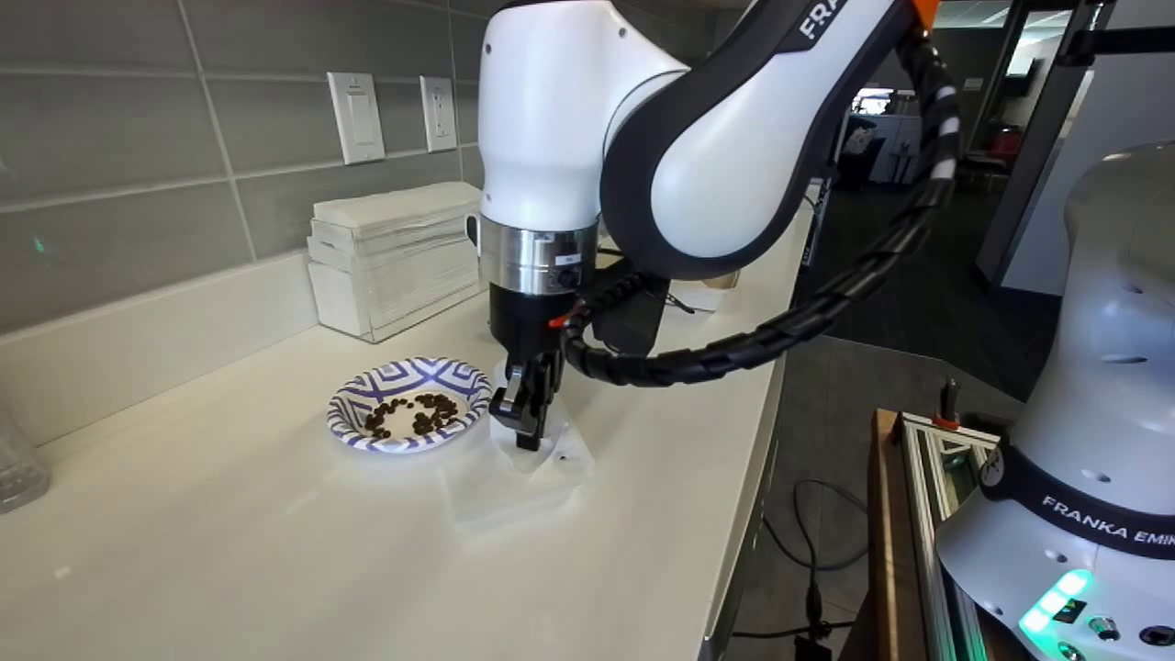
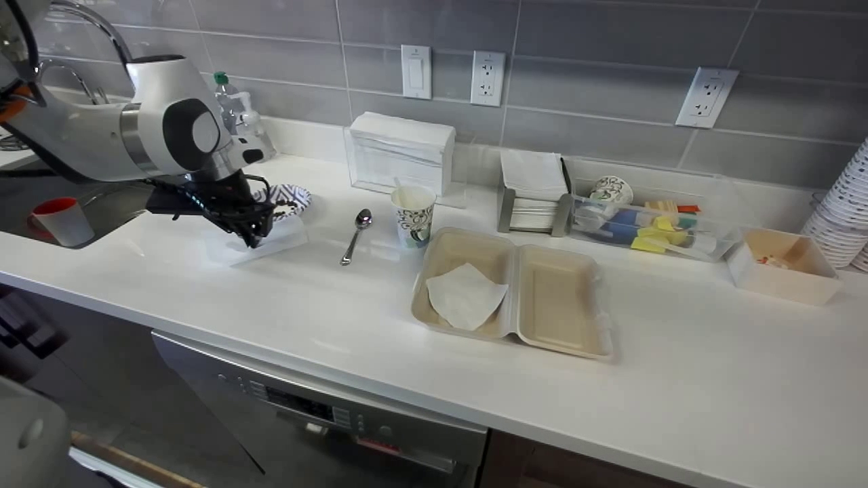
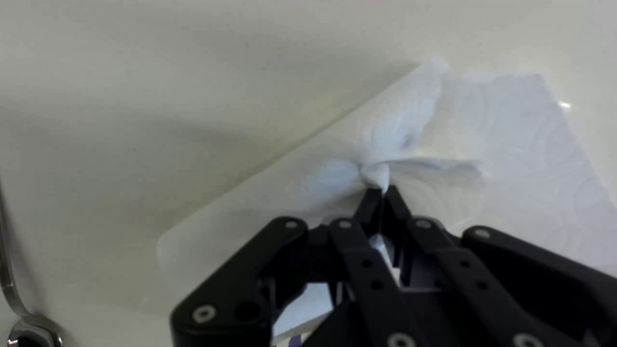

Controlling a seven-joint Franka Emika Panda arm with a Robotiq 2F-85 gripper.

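Pinched between my gripper's [image 3: 382, 193] fingertips is a fold of a white paper sheet [image 3: 520, 133]; the fingers are shut on it. The sheet lies on the counter, folded over toward its middle. In exterior view 1 the gripper [image 1: 529, 439] points down over the paper [image 1: 501, 490], just right of a blue-and-white patterned bowl [image 1: 358, 386]. Dark brown beans [image 1: 435, 413] lie in that bowl. A small dark speck shows on the paper beside the fingers. Whatever lies under the fold is hidden.
A spoon [image 2: 355, 236] and a paper cup [image 2: 413, 219] stand near the paper's far side. Farther along is an open takeout box [image 2: 561, 301] with a napkin in it. A napkin holder [image 2: 403, 150] stands against the wall. The counter's front area is clear.
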